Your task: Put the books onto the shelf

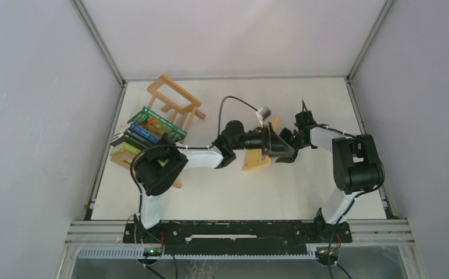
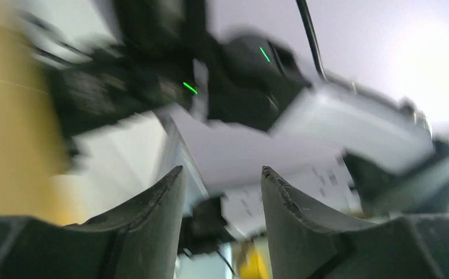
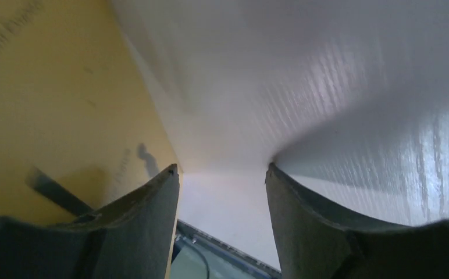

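The yellow book [image 1: 256, 161] stands tilted at mid-table in the top view, narrow from above and partly covered by my left gripper. My left gripper [image 1: 275, 144] is blurred and overlaps the book's right side. In the left wrist view its fingers [image 2: 158, 226] are apart, with only background between them; the blurred book [image 2: 13, 116] lies left of the gap. My right gripper has its fingers apart. The book's yellow face [image 3: 77, 104] fills the left side of the right wrist view, its edge running down along the inner side of the left finger.
On the left, a wooden rack [image 1: 178, 96] lies beside several books, including a green one [image 1: 158, 123] and a blue one [image 1: 145, 132]. The two grippers are very close together. Bare white table [image 1: 228, 195] stretches in front of them.
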